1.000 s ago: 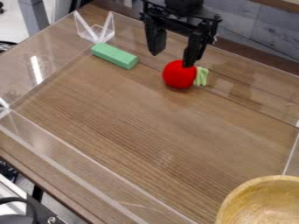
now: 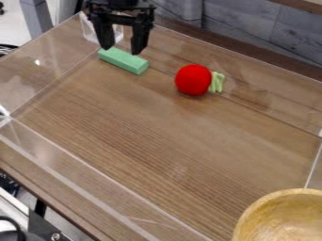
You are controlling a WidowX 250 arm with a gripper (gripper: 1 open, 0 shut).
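Observation:
The black gripper (image 2: 119, 36) is at the top of the camera view, its two fingers pointing down and apart, open. It is above a mint-green bar (image 2: 123, 60), which lies on the wooden surface. A red ball (image 2: 193, 80) sits to the right, with a pale green leafy piece (image 2: 217, 82) at its right side. Whether the fingers touch anything cannot be told.
A clear, crumpled-looking object (image 2: 104, 27) is behind the gripper. A yellow bowl (image 2: 283, 218) is at the lower right corner. A raised wooden edge runs along the upper right. The middle and lower surface is clear.
The gripper has moved left, from above the red ball to above the green bar. The objects on the surface appear unmoved.

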